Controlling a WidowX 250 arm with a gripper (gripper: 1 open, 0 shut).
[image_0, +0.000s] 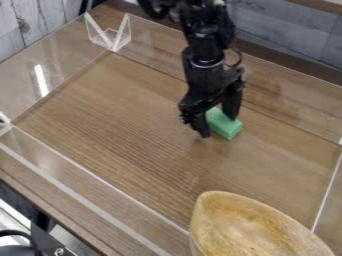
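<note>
My black gripper is over a small green block on the wooden table, right of centre in the camera view. Its fingers come down on either side of the block's upper left part and cover some of it. Whether they touch the block, and how far apart they are, is hard to tell.
A large pale yellow bowl-like object lies at the bottom right. A white wire-like object stands at the top left. The left and middle of the table are clear.
</note>
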